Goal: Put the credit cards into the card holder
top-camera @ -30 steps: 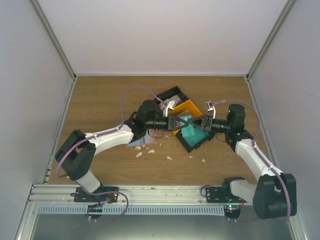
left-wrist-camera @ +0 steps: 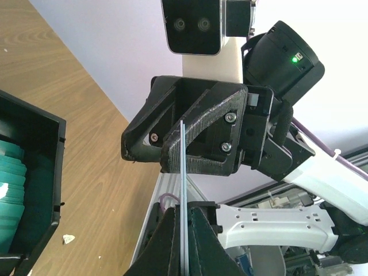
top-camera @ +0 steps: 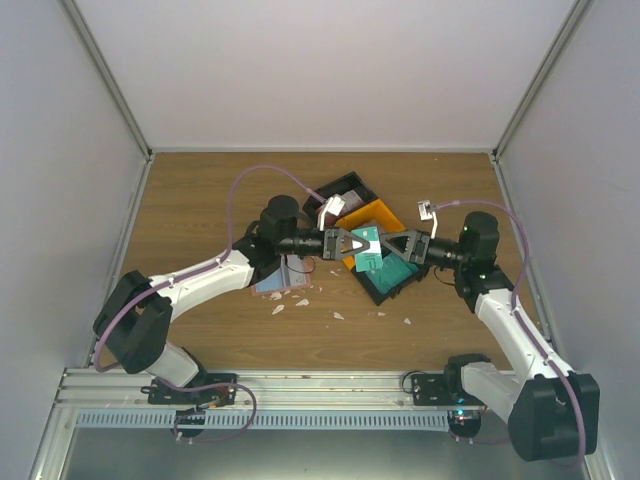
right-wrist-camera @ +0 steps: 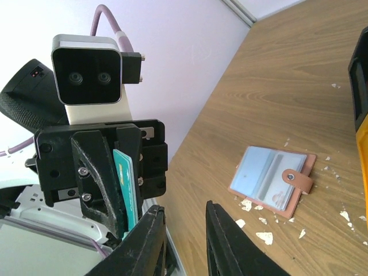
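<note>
A teal card (top-camera: 368, 249) is pinched in my left gripper (top-camera: 362, 243), which is shut on it. Seen edge-on in the left wrist view, the card (left-wrist-camera: 183, 190) rises upright from between the fingers. Facing it from the right, my right gripper (top-camera: 388, 243) is part open. The right wrist view shows its fingers (right-wrist-camera: 150, 238) apart with nothing between them, and the teal card (right-wrist-camera: 125, 184) still at the left gripper. The card holder (right-wrist-camera: 294, 179), pinkish brown with clear pale-blue sleeves and a strap, lies on the table; the left arm partly covers it from above.
Beneath the grippers, a black bin (left-wrist-camera: 56, 172) holds several teal cards (left-wrist-camera: 11, 195). An orange bin (top-camera: 378, 210) and another black bin (top-camera: 350, 183) adjoin it behind. White scraps (right-wrist-camera: 265, 237) litter the wood near the holder. The table's left side is clear.
My left gripper has drawn slightly left with the teal card, which now hangs more upright. The right gripper has shifted slightly right, and its fingers stand clear of the card.
</note>
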